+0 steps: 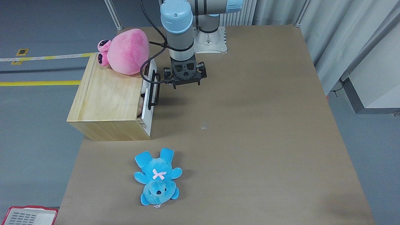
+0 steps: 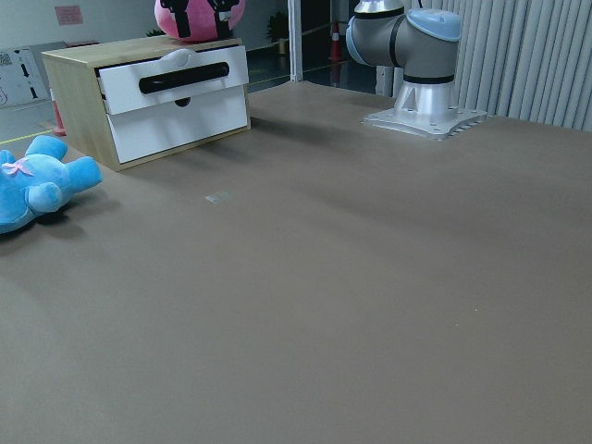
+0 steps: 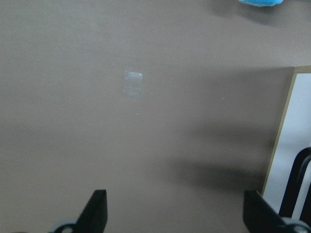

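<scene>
A wooden cabinet (image 1: 101, 101) with white drawer fronts and black handles (image 2: 183, 76) stands at the back left of the table; its top drawer sits slightly out. A pink plush toy (image 1: 127, 52) rests on its top. A blue plush bear (image 1: 157, 180) lies on its back in front of the cabinet, also partly seen in the left view (image 2: 37, 185). My gripper hangs high beside the drawer side of the cabinet, its fingers wide apart with nothing between them, above bare table.
The table (image 1: 262, 142) is clear to the right and front. A small clear patch (image 3: 132, 84) lies on the surface. The robot base (image 2: 421, 120) is at the back, near a curtain. A red-rimmed basket (image 1: 30, 215) is at the lower left, off the table.
</scene>
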